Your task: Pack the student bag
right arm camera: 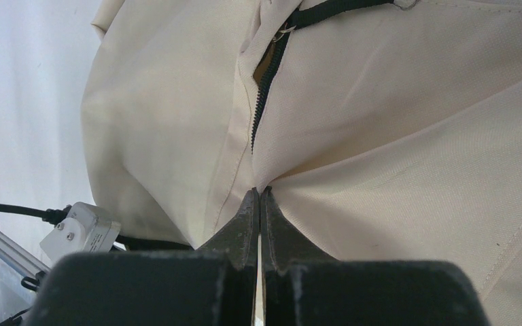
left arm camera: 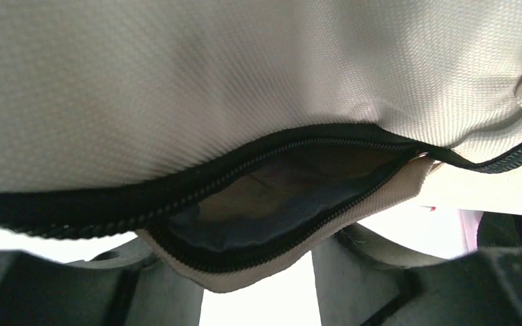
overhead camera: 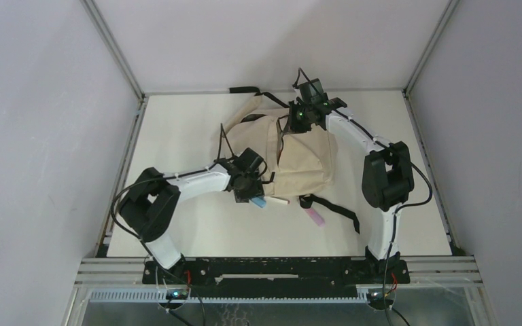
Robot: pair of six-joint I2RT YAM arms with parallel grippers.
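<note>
The beige bag lies on the table, its black-edged zipper partly open. In the left wrist view, a zippered opening gapes, its lower lip hanging over the gap between my left fingers. My left gripper is at the bag's near left edge with its fingers apart, not closed on that lip. At the bag's far part, my right gripper is shut, and folds of bag cloth run together at its fingertips. A blue item, a pale stick-like item and a pink item lie at the near side.
Black straps trail from the bag at its near right, and another strap sticks out at the far left. Bare table stretches in front of the bag and along both sides.
</note>
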